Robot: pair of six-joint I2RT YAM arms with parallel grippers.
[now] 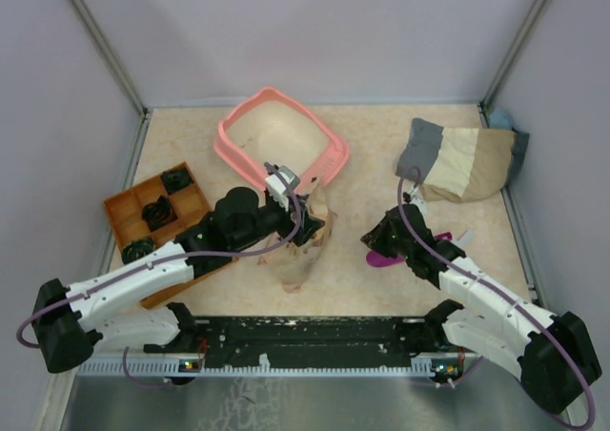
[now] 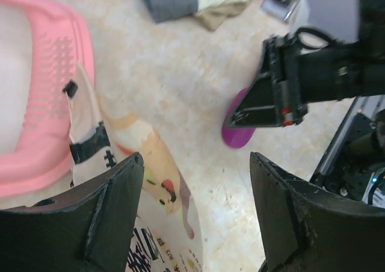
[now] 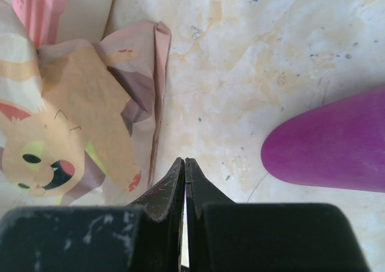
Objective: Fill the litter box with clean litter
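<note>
The pink litter box [image 1: 334,159] lies at the back centre with a pale, apparently bare inside. A crumpled litter bag [image 1: 295,264] with an animal print stands before it. My left gripper [image 1: 300,221] is open over the bag; in its wrist view the bag [image 2: 162,188] rises between the fingers. My right gripper [image 1: 367,238] is shut, to the right of the bag and apart from it, with nothing showing between its tips, beside a purple object [image 3: 325,145] that looks like a scoop.
A wooden compartment tray [image 1: 129,212] with dark items is at the left. Folded cloths [image 1: 467,159] lie at the back right. The table between the bag and the cloths is mostly clear.
</note>
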